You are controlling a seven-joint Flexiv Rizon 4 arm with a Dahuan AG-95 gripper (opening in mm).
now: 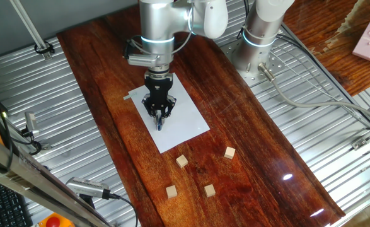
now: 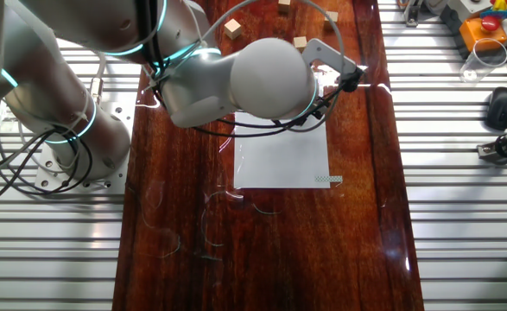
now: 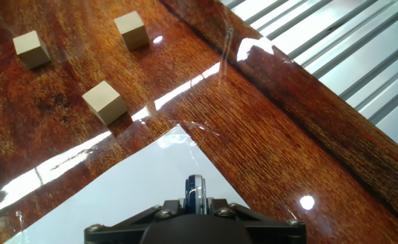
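My gripper (image 1: 159, 122) hangs over the white sheet of paper (image 1: 188, 123), pointing down. In the wrist view its narrow dark and silver fingertips (image 3: 196, 184) stand close together, and no separate object shows clearly between them. Whether they touch the paper cannot be told. Several small pale wooden cubes lie apart from the gripper on the bare wood: one cube (image 1: 182, 161) nearest the paper, another cube (image 1: 229, 152) to its right, and further cubes (image 1: 171, 191) toward the front. The arm hides the gripper in exterior view 2.
The dark glossy wooden tabletop (image 1: 260, 170) is clear around the cubes and to their right. Ribbed metal surfaces (image 1: 65, 120) border it. A small checkered strip (image 2: 328, 179) lies at the paper's edge. The robot's base (image 1: 251, 57) stands at the table's far right edge.
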